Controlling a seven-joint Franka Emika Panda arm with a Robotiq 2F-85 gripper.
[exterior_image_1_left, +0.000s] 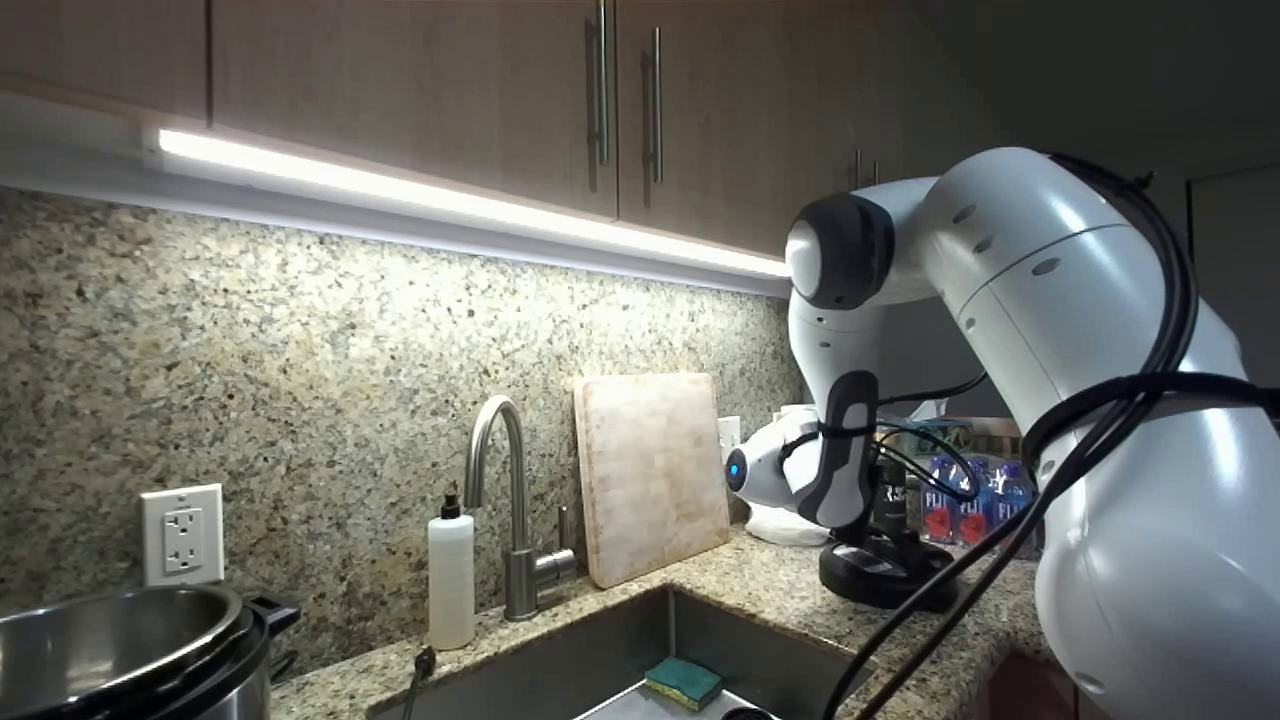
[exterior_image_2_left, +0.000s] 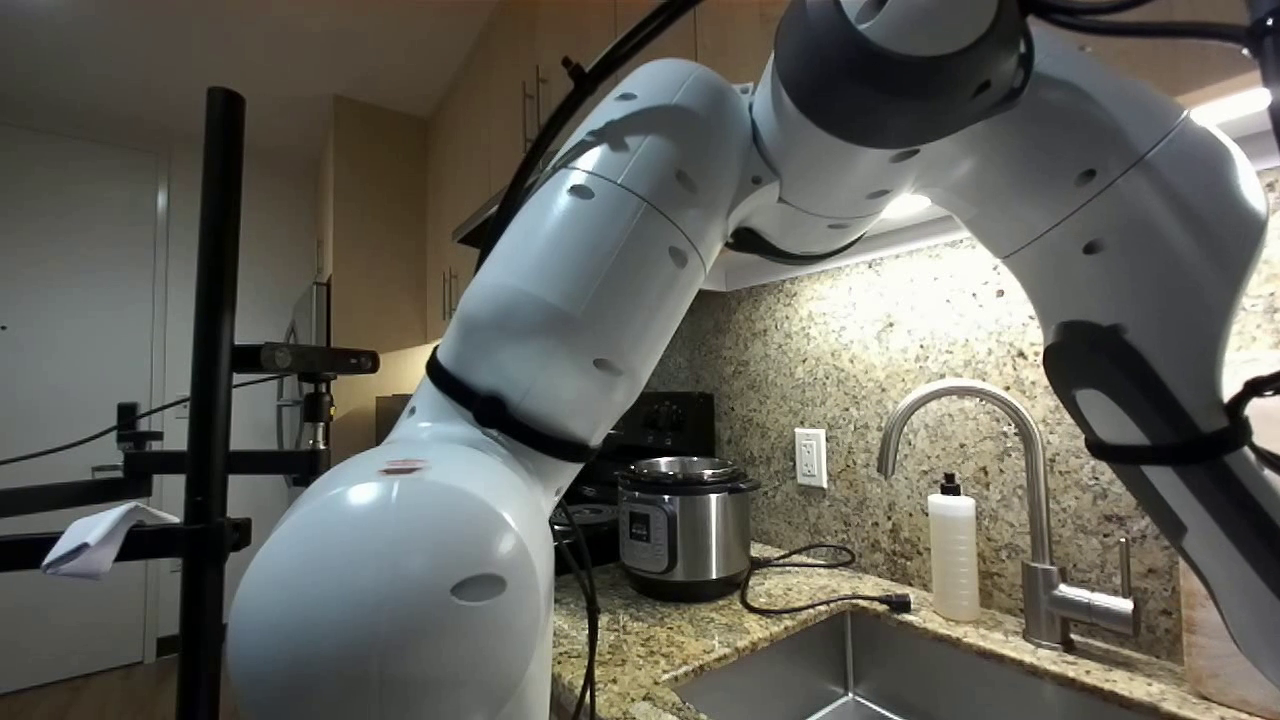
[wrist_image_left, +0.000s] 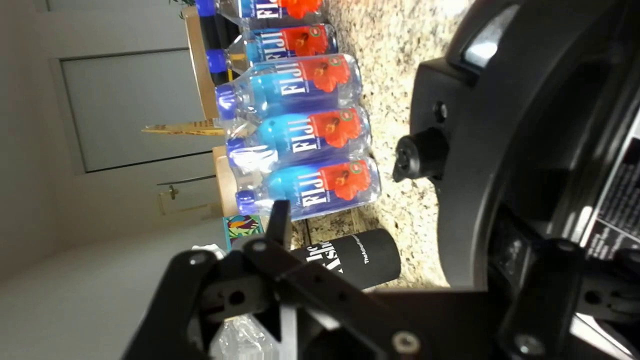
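Observation:
In exterior view 1, a round black lid-like object (exterior_image_1_left: 885, 578) is on the counter beyond the sink, directly below my wrist. It looms close on the right of the wrist view, where its black rim (wrist_image_left: 465, 198), a small knob and part of a label show. My gripper is open, its fingers spread wide. The left finger (wrist_image_left: 278, 223) stands clear in front of a dark bottle; the right one (wrist_image_left: 520, 258) overlaps the black object, and whether it touches cannot be told. In both exterior views the fingertips are hidden or too small to make out.
Several Fiji water bottles (wrist_image_left: 318, 186) and a dark labelled bottle (wrist_image_left: 366, 258) stand close behind. A cutting board (exterior_image_1_left: 654, 474) leans on the backsplash. The faucet (exterior_image_1_left: 518, 504), soap bottle (exterior_image_1_left: 451, 582) and sink with a sponge (exterior_image_1_left: 684, 680) lie nearer; a metal pot (exterior_image_2_left: 684, 528) stands farther off.

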